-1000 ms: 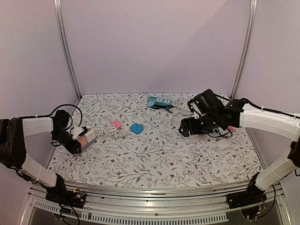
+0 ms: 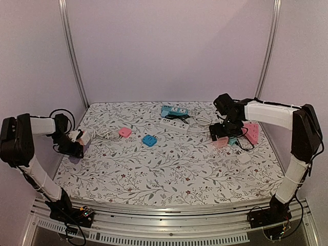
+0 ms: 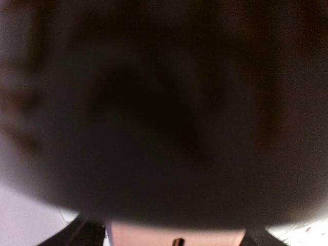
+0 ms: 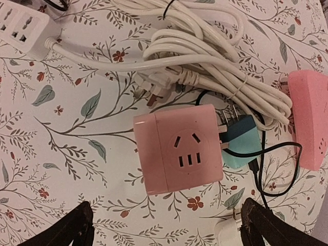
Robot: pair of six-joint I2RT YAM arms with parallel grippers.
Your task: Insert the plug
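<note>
My left gripper (image 2: 75, 143) is at the table's far left edge, at a pink-and-white socket block (image 2: 83, 139); its wrist view is mostly dark and blurred, with a pink face (image 3: 148, 236) at the bottom, so whether the gripper is open or shut is unclear. My right gripper hangs open above a pink socket cube (image 4: 177, 148). A plug with bare pins (image 4: 236, 128) lies on a teal block (image 4: 240, 152) right of the cube. A white plug (image 4: 156, 84) lies above it among coiled white cables (image 4: 205, 51).
Power strips (image 2: 174, 124) sit at the back centre, a blue block (image 2: 149, 140) and pink block (image 2: 124, 131) left of centre. A pink piece (image 4: 307, 118) lies at the right. The front middle is clear.
The left gripper has moved left and back with the block at it. The right gripper has moved right, over the pink cube area.
</note>
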